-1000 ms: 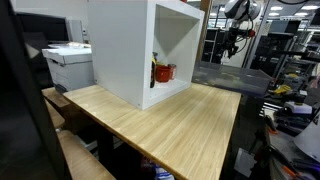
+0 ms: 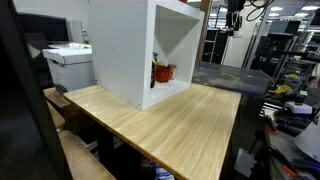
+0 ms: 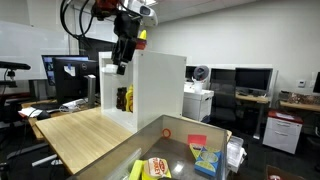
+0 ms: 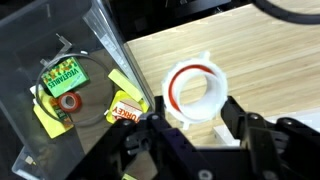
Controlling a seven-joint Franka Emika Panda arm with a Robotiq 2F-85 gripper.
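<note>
A white cup-like object (image 4: 213,91) with red showing inside its rim is between the fingers of my gripper in the wrist view. The fingers are shut on it, and its open end faces the camera. Below it in that view are the wooden table top and part of the grey bin's edge. In exterior view 1 the gripper (image 2: 234,26) is raised at the upper right, beyond the table's far end. Exterior view 2 shows the gripper (image 3: 121,62) high above the table, in front of the white shelf.
A grey bin (image 3: 123,152) holds several colourful boxes and a red tape roll (image 4: 70,102). The white shelf unit (image 2: 120,45) stands on the table, with a red container (image 2: 163,73) and a dark bottle (image 2: 153,73) inside. The wooden table top (image 2: 170,125) before it is clear.
In exterior view 1 my gripper has risen in the picture, and less of the arm now shows at the upper right. The shelf and its contents have not moved.
</note>
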